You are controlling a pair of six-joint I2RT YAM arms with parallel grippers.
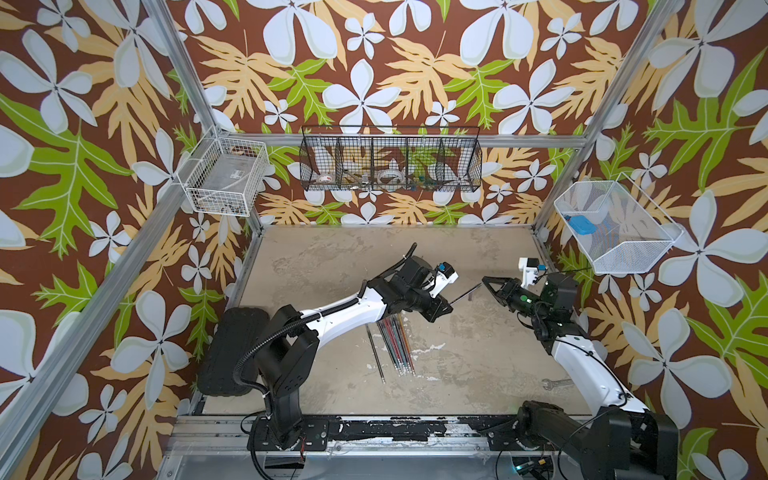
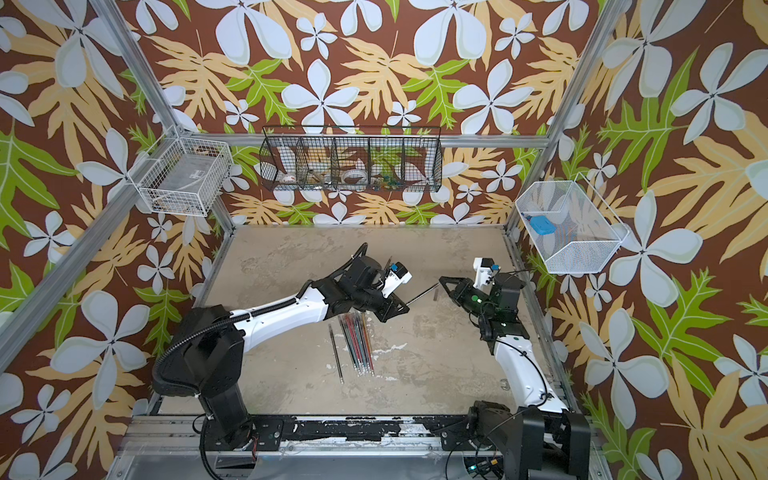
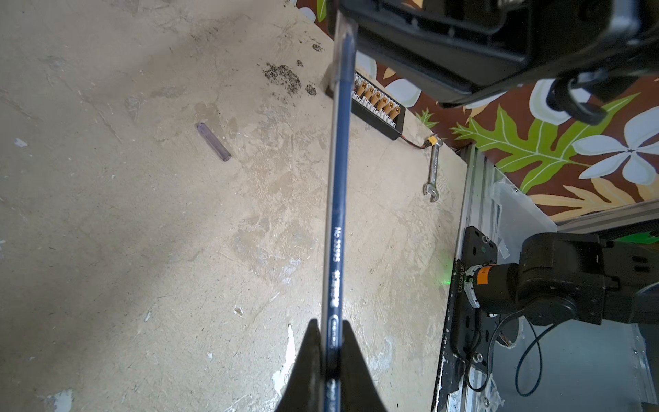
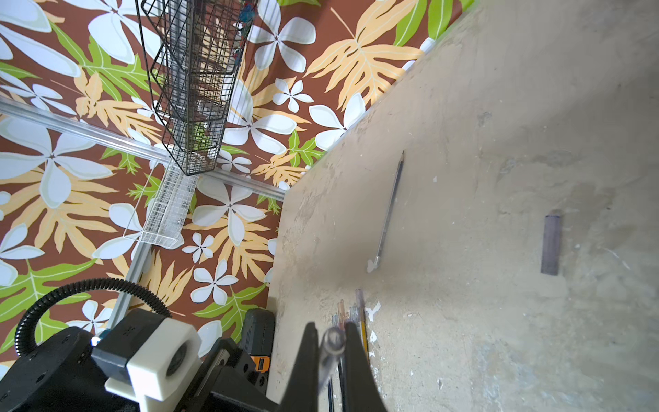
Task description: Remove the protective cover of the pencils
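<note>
A dark blue pencil [image 3: 336,206] is raised above the table, pinched in my left gripper [image 1: 445,307], with a clear cover at its far end in the left wrist view. My right gripper [image 1: 488,285] is beside that end, shut; in the right wrist view something clear shows at its fingertips, and whether it grips it is hard to tell. A small translucent piece [image 4: 551,243] lies on the table below, probably a loose cover. A row of pencils [image 1: 396,344] lies near the middle, with a separate pencil [image 1: 373,348] to its left and another [image 4: 390,209] farther back.
A wrench [image 1: 557,383] lies at the right edge, a black pad [image 1: 232,352] at the left. Wire baskets [image 1: 389,160] hang on the back and side walls. The table's back and front right are mostly clear.
</note>
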